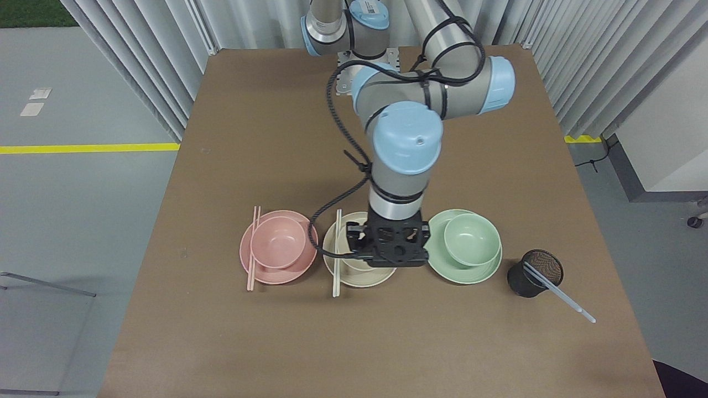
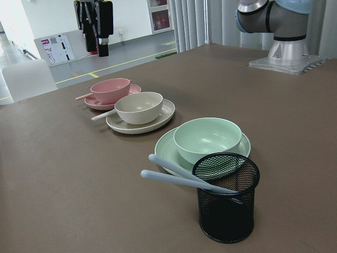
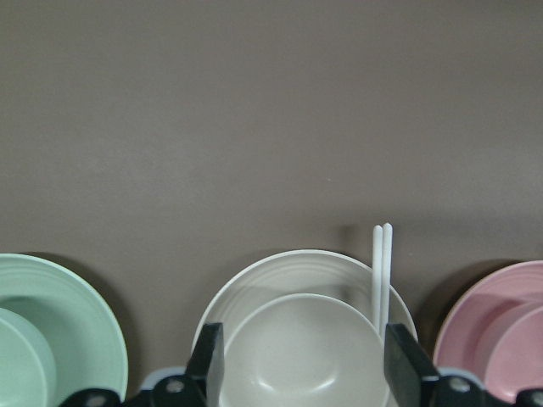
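Observation:
My gripper hangs above the cream bowl (image 2: 139, 110) on its cream plate (image 3: 280, 263), fingers apart with nothing held between them. A pink bowl (image 1: 279, 242) on a pink plate (image 1: 295, 268) is at left in the front view, green bowl (image 1: 472, 239) on green plate (image 1: 451, 268) at right. Pink chopsticks (image 1: 252, 265) and white chopsticks (image 1: 337, 265) rest at their plates' left. Two pale sticks (image 1: 567, 298) lean in a black mesh cup (image 2: 225, 221) beside the green setting.
The brown table (image 1: 371, 338) is clear in front of the settings and behind them. The arm's base (image 2: 284, 63) stands at the table's back.

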